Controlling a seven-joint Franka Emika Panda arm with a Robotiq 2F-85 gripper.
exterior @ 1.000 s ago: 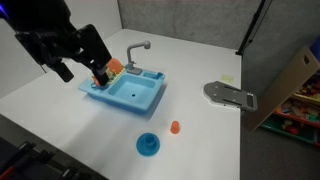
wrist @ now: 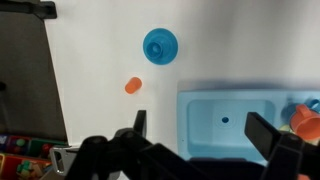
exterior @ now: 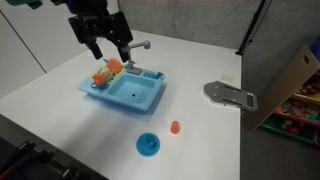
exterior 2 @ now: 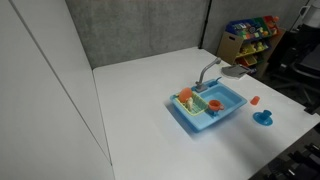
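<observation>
My gripper (exterior: 111, 52) hangs high in the air above the table on the near side of a light blue toy sink (exterior: 135, 94). Its fingers are spread wide with nothing between them, and the wrist view shows the same gap (wrist: 200, 127). An orange cup (wrist: 305, 122) lies at the sink's drying-rack end. The rack (exterior 2: 195, 103) holds several small coloured pieces. A blue cup on a saucer (exterior: 148, 144) stands on the table. Near it lies a small orange piece (exterior: 175, 127). The grey faucet (exterior 2: 209, 69) rises at the sink's rear.
A flat grey panel (exterior: 230, 96) lies on the table's right side. Beyond the edge stands a shelf with coloured bins (exterior 2: 250, 40). White table is bare in front of the sink (exterior: 95, 125).
The gripper has moved away from the exterior camera, up and to the right, towards the faucet side. Its fingers stay open, and the objects on the table have not moved.
</observation>
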